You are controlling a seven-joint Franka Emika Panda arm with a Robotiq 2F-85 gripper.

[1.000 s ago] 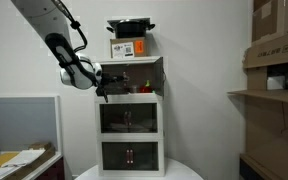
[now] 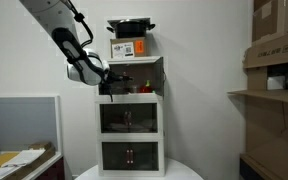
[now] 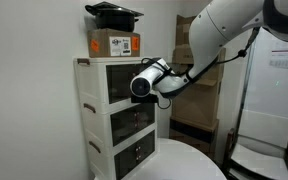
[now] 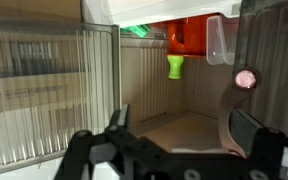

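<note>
A white cabinet [image 2: 131, 98] with three stacked compartments stands against the wall. Its top compartment is open at the front, with a small red item [image 2: 146, 89] inside. My gripper [image 2: 108, 80] is at the left side of that compartment. In the wrist view, the gripper is open, its fingers wide apart with nothing between them. Beyond them are a ribbed clear door [image 4: 49, 90] swung out on the left, a red container [image 4: 187, 35], a clear container [image 4: 221, 40] and a yellow-green piece [image 4: 176, 67]. A round pinkish knob [image 4: 246, 79] shows at the right.
An orange-and-brown box [image 3: 114, 44] and a black pot [image 3: 114, 16] sit on top of the cabinet. Cardboard boxes [image 2: 275, 50] are stacked at the right. The round white table [image 3: 184, 160] below looks clear.
My arm has shifted slightly to the right, toward the cabinet's top compartment. The cabinet and the things on it have not visibly moved.
</note>
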